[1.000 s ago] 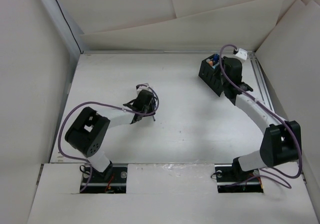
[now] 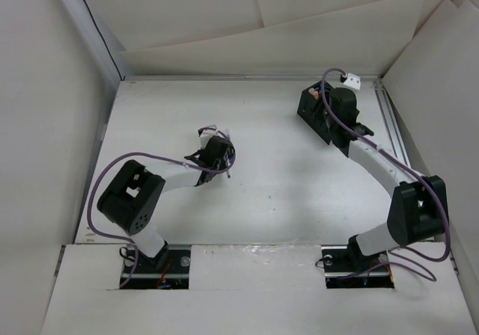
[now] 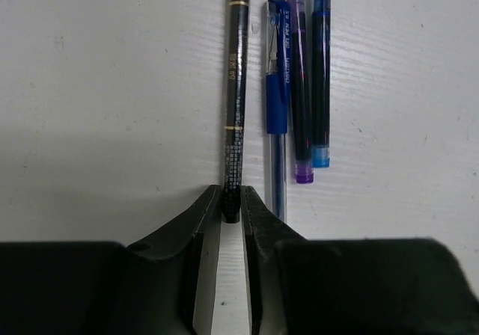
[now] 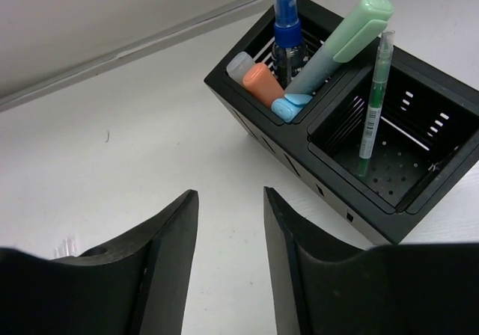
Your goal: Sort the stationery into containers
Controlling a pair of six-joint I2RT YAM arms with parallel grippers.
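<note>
In the left wrist view my left gripper is closing around the lower end of a black pen (image 3: pixel 235 88); contact is unclear. Beside it lie a blue gel pen (image 3: pixel 277 103), a purple pen (image 3: pixel 301 96) and a blue-capped pen (image 3: pixel 321 88). My right gripper is open and empty beside a black two-compartment container (image 4: pixel 322 155). Its left compartment holds a blue-capped spray bottle (image 4: pixel 288 28), a mint highlighter (image 4: pixel 359 28), an orange highlighter (image 4: pixel 262 84) and other items. A green pen (image 4: pixel 374 111) stands in the right compartment.
The white table (image 2: pixel 262 185) is clear between the arms and in the front middle. Walls (image 2: pixel 426 88) border the workspace at the back and sides.
The left gripper has shifted slightly left over the pens. The right gripper has moved slightly left at the container.
</note>
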